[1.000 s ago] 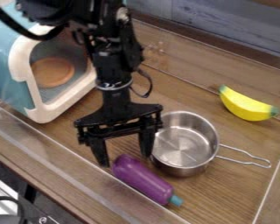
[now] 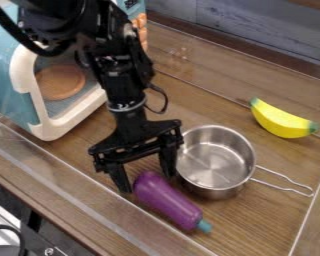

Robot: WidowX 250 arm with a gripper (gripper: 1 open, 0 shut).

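Note:
My black gripper (image 2: 143, 171) hangs over the counter with its fingers spread open, reaching down around the far end of a purple eggplant (image 2: 171, 203), which lies diagonally with its green tip toward the front right. A steel pot (image 2: 219, 159) with a wire handle stands just right of the gripper. Whether the fingertips touch the eggplant or the counter is hard to tell.
A yellow banana (image 2: 282, 118) lies at the back right. A light-blue toy oven (image 2: 49, 112) with an orange disc inside occupies the back left. Bare wooden counter (image 2: 196, 80) stretches behind the pot.
The gripper has shifted slightly over the last second and now sits around the upper end of the eggplant. The eggplant and pot have shifted slightly to the right; the banana looks essentially unmoved.

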